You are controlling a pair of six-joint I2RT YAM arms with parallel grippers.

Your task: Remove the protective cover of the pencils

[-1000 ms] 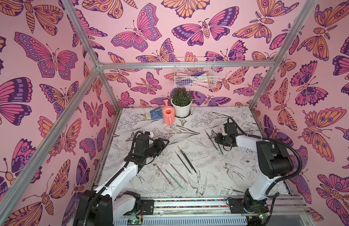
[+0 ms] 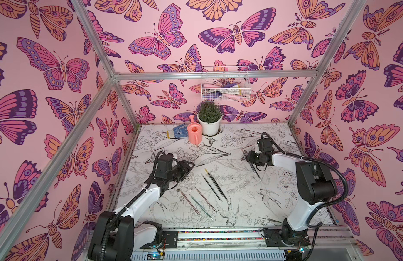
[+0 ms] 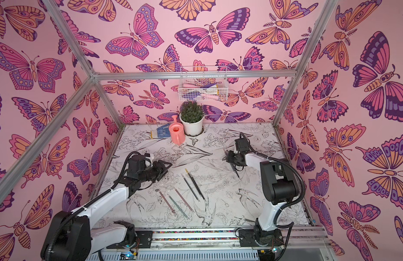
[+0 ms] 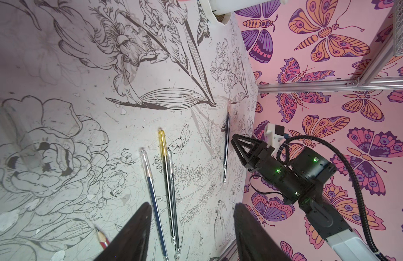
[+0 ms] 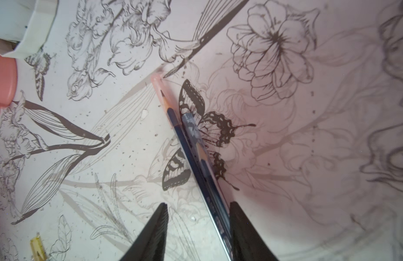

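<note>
In the right wrist view two dark pencils lie side by side, one with a pink clear cover (image 5: 161, 90), the other with a clear tip (image 5: 189, 121). My right gripper is over their lower part, fingers apart. My left gripper is above the table at left, fingers apart and empty. Below it are covered pencils with clear (image 4: 147, 163) and yellow (image 4: 162, 141) tips, plus a red pencil (image 4: 102, 238). Thinner pencils (image 2: 201, 205) lie near the front.
A pink watering can (image 2: 194, 135), a white plant pot (image 2: 210, 128) and a blue packet (image 2: 178, 131) stand or lie at the back. A wire basket (image 2: 225, 93) hangs on the back wall.
My right gripper has shifted slightly toward the back and left, over the pair of pencils. My left gripper has moved only slightly.
</note>
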